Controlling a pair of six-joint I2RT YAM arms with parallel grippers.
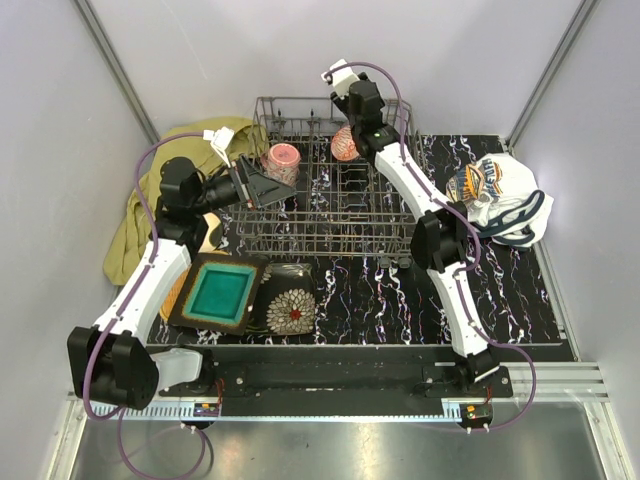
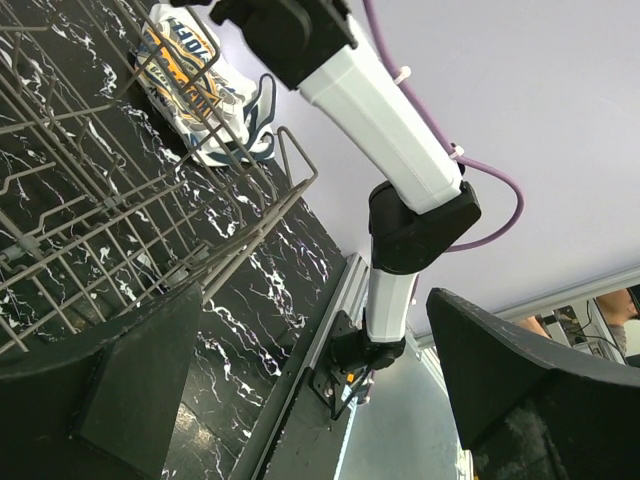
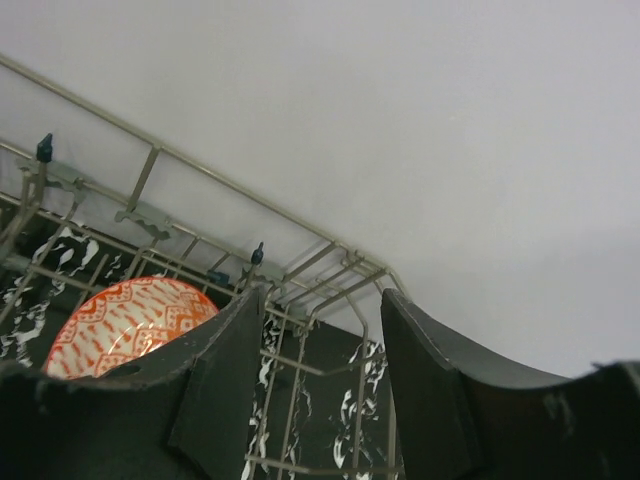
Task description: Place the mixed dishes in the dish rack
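Observation:
The wire dish rack (image 1: pixel 330 248) stands at the back of the dark marbled surface. A pink cup (image 1: pixel 284 155) sits in its left half. Farther right, a red-orange patterned bowl (image 1: pixel 343 146) leans in the rack; it also shows at lower left in the right wrist view (image 3: pixel 130 315). My right gripper is open and empty near the rack's back edge, apart from the bowl. Over the rack's left side, my left gripper (image 1: pixel 262 188) is open, with nothing between its fingers. A square teal-centred plate (image 1: pixel 220 295) and a dark flower-patterned plate (image 1: pixel 292 312) lie in front of the rack.
An olive cloth (image 1: pixel 130 235) lies along the left wall. Orange-brown ware (image 1: pixel 172 292) shows partly under the teal plate. A bunched white patterned cloth (image 1: pixel 512 205) lies right of the rack. Front-centre surface is clear.

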